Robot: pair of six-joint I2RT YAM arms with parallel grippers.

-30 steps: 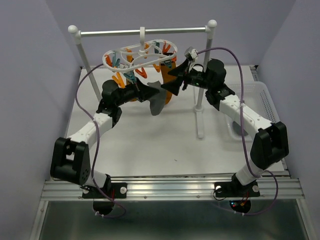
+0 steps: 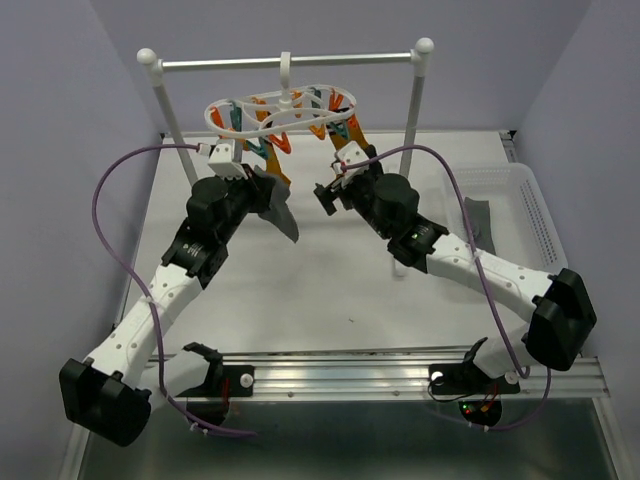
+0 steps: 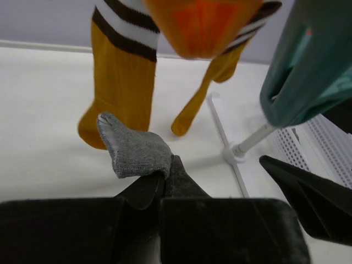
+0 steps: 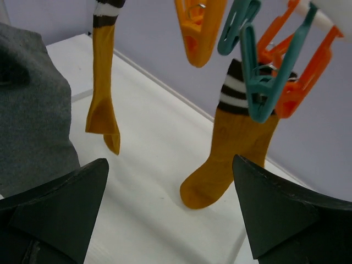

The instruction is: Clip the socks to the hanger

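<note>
A white oval clip hanger (image 2: 280, 110) hangs from the rack, its orange and teal clips (image 4: 198, 33) holding yellow socks with striped cuffs (image 3: 118, 93). My left gripper (image 2: 250, 175) is shut on a grey sock (image 2: 278, 210) just below the hanger's left side; in the left wrist view the sock's top (image 3: 135, 148) pokes up beside the fingertips. My right gripper (image 2: 340, 185) stands open at the hanger's right side, under the clips; in its wrist view the grey sock (image 4: 30, 121) is at the left, outside the fingers.
The rack's posts (image 2: 410, 120) stand either side of the hanger. A white perforated basket (image 2: 530, 230) with something grey in it lies at the right. The white table's middle is clear below the arms.
The hanger shifted slightly.
</note>
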